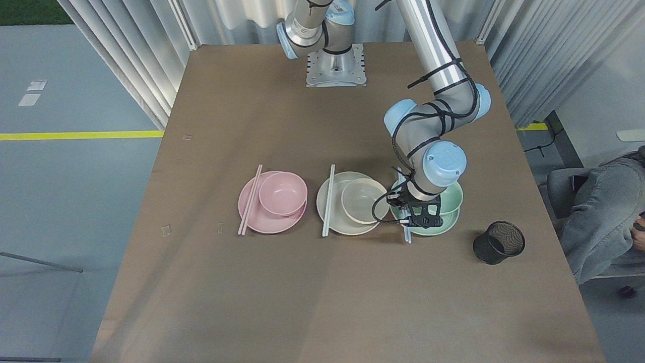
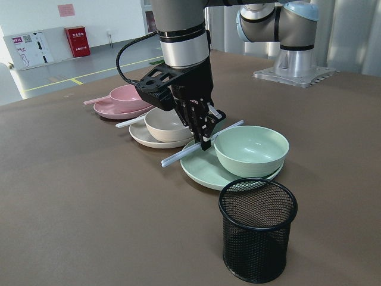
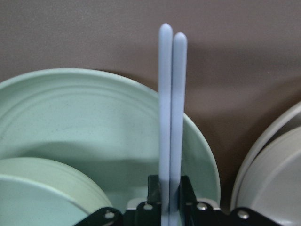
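My gripper is shut on a pair of pale lavender chopsticks (image 3: 164, 94) over the near rim of a mint plate (image 3: 94, 117), beside the mint bowl (image 2: 251, 149) on that plate. To the left in the front view stand a cream bowl (image 1: 361, 193) on a cream plate with white chopsticks (image 1: 328, 205), and a pink bowl (image 1: 282, 192) on a pink plate with pink chopsticks (image 1: 250, 199).
A black mesh cup (image 1: 499, 242) stands to the right of the plates. My arm's base (image 1: 335, 72) is at the back of the table. The front and left of the table (image 1: 272, 302) are otherwise clear.
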